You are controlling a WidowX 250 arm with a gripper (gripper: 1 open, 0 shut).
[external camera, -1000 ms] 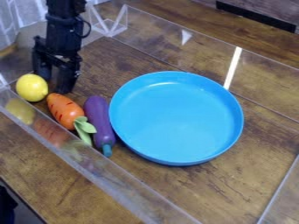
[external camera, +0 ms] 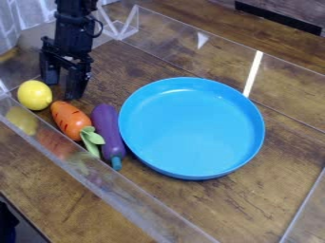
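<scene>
My black gripper hangs low at the upper left, its two fingers apart just behind a yellow lemon, with no object clearly between them. An orange toy carrot with green leaves lies in front of the lemon, and a purple eggplant lies beside the carrot, left of a blue plate.
Clear plastic walls border the wooden surface, one running close along the vegetables at the lower left. Bare wood is open behind the plate and at the lower right.
My gripper has shifted very slightly, staying behind the lemon. The vegetables and the plate look unmoved.
</scene>
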